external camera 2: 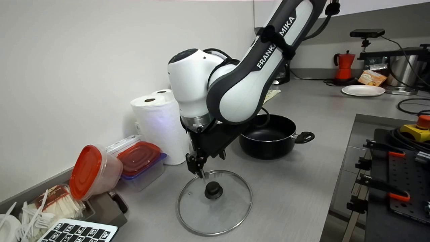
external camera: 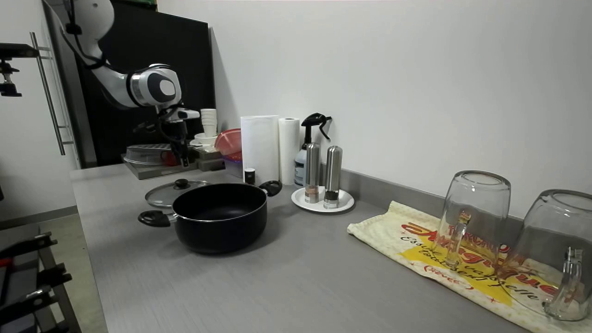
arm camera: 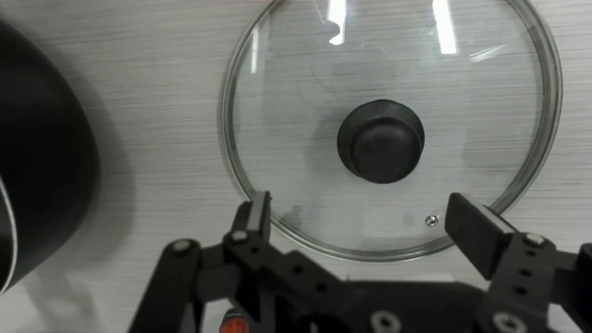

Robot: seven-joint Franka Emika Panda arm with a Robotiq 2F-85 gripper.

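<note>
A round glass lid with a steel rim [external camera 2: 248, 189] lies flat on the counter, its black knob [arm camera: 383, 141] uppermost. In the wrist view the knob shows beyond the fingertips, roughly central between them from side to side. My gripper is open and empty, its two fingers spread above the near part of the rim. From exterior view 2, the gripper [external camera 2: 201, 172] hangs low over the lid's wall-side edge, apart from the knob. A black two-handled pot [external camera: 222, 222] stands uncovered beside the lid; nothing shows inside it.
Paper towel rolls [external camera 2: 161, 125] and red-lidded plastic tubs [external camera 2: 93, 173] line the wall side. A white plate [external camera: 344, 202] with two mills stands beyond the pot. Glass mugs [external camera: 471, 222] rest upside down on a cloth. Counter in front of the pot is clear.
</note>
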